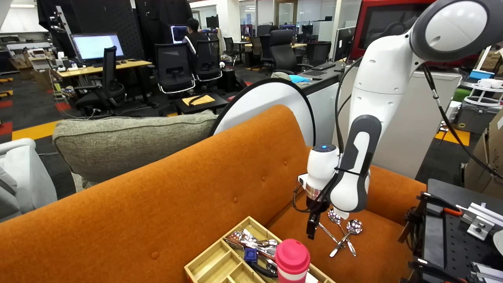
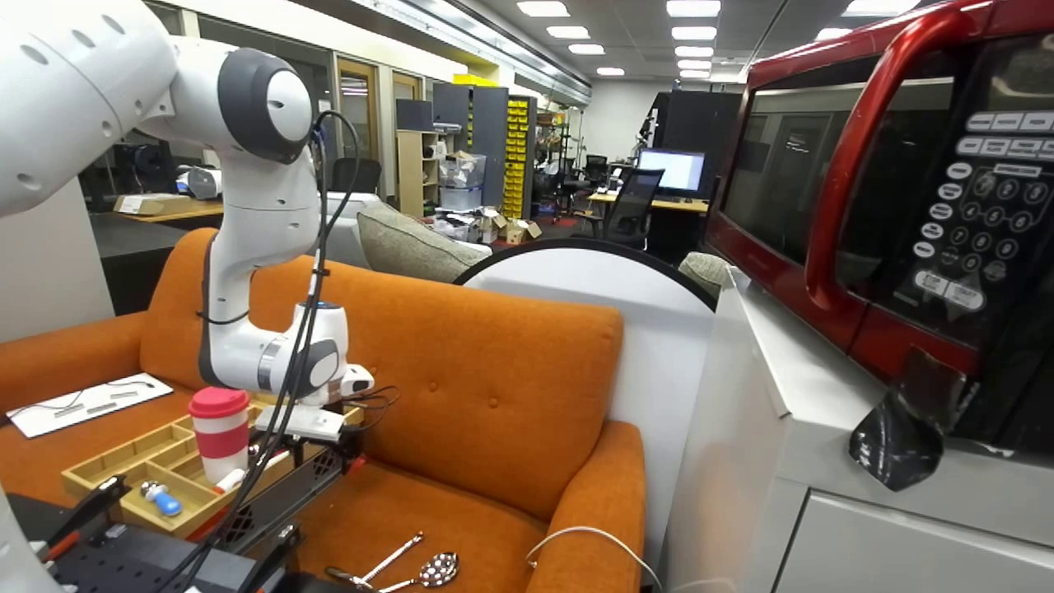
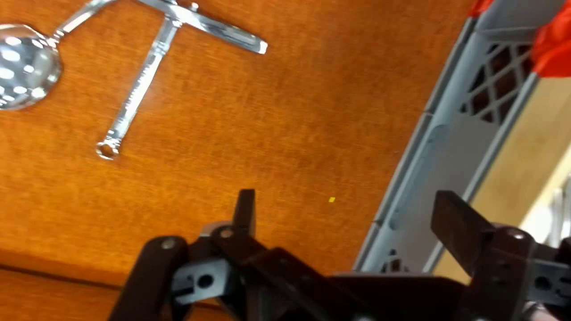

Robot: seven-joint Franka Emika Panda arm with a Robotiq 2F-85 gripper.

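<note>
My gripper is open, its two dark fingers spread wide with nothing between them in the wrist view. Below it lie the orange seat point(image 3: 299, 133) and the edge of a grey crate point(image 3: 428, 155). Metal utensils rest crossed on the seat: a shiny ladle point(image 3: 26, 67) and a ringed handle point(image 3: 128, 107), up and left of the fingers. In exterior view 1 the gripper hangs between the wooden organizer point(image 1: 205, 264) and the shiny spoons point(image 1: 354, 226). A red-lidded cup point(image 1: 292, 259) stands at the organizer, among several utensils point(image 1: 257, 243).
The orange backrest point(image 2: 435, 346) rises behind the arm. A black table with clamps point(image 1: 436, 236) stands at the right in exterior view 1. A blue-handled item point(image 2: 163, 499) lies in the organizer's near compartment. Bare seat surrounds the crossed utensils.
</note>
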